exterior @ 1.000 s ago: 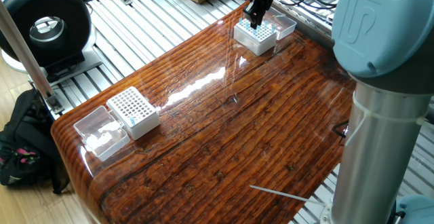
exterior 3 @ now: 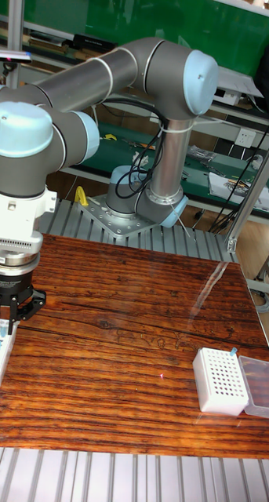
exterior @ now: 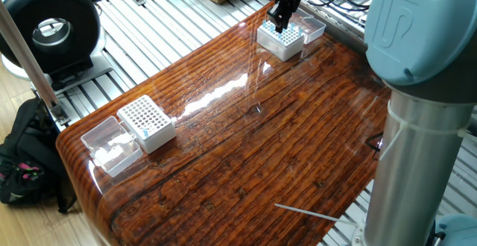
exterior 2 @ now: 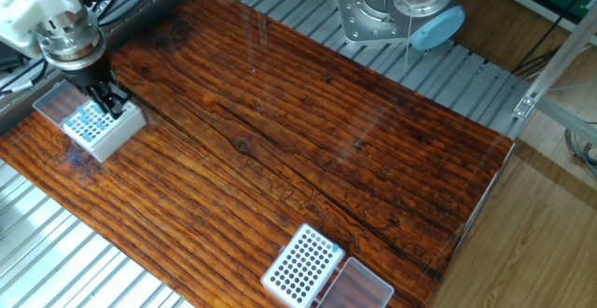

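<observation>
My black gripper [exterior: 279, 28] points down at the far white tip rack [exterior: 281, 48], its fingertips at the rack's top face. Several blue tips stand in this rack's holes. In the second exterior view the gripper [exterior 2: 114, 110] is over the right part of the same rack [exterior 2: 114, 138]. The third exterior view shows the gripper [exterior 3: 5, 325] at the left edge, with blue tips by its fingers; whether it grips one is too small to tell. A second white rack [exterior: 155, 136] stands at the other end of the table, mostly empty, with a blue tip [exterior 3: 234, 351] at one corner.
Both racks have clear lids folded open: one lid [exterior: 113, 147] by the near rack, another [exterior: 311, 28] behind the far one. The glossy wooden table [exterior: 246, 142] is free between them. The arm's base [exterior 3: 118, 219] stands beyond the table's edge.
</observation>
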